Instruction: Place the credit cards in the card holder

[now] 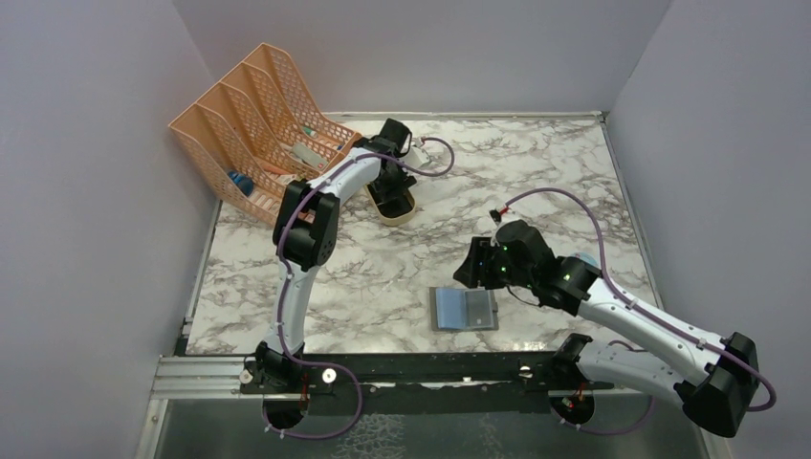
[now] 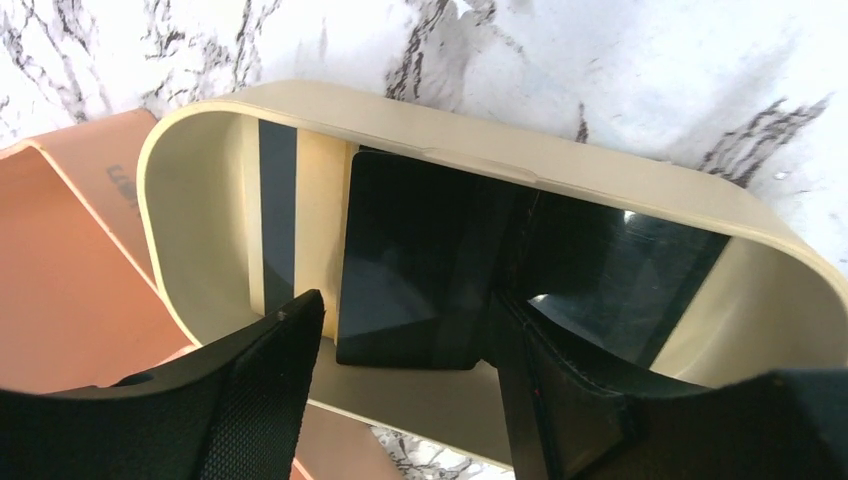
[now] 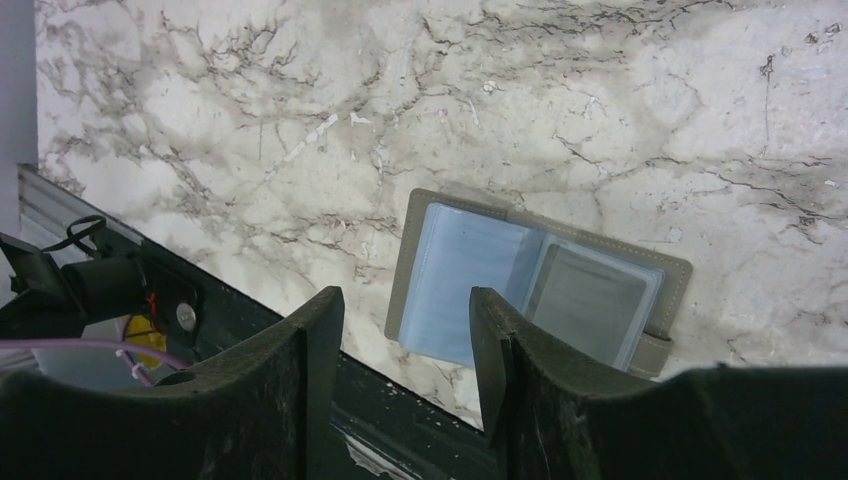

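Inside a cream oval tray point(image 2: 480, 140) lie dark flat cards; the nearer black card point(image 2: 420, 250) overlaps or adjoins a glossy dark card point(image 2: 620, 270). A narrow dark strip point(image 2: 278, 210) shows at the tray's other end. Over this tray, my left gripper stands open, its fingertips apart with the black card in view between and below them. The card holder point(image 3: 465, 275) lies spread on the table, grey-edged, with a light blue side and a clear pocket point(image 3: 590, 300). Above it my right gripper is open and empty.
An orange mesh rack point(image 1: 253, 115) with several items stands at the back left, beside the tray. A light blue round thing point(image 1: 585, 258) lies behind the right arm. The table's middle and far right are clear.
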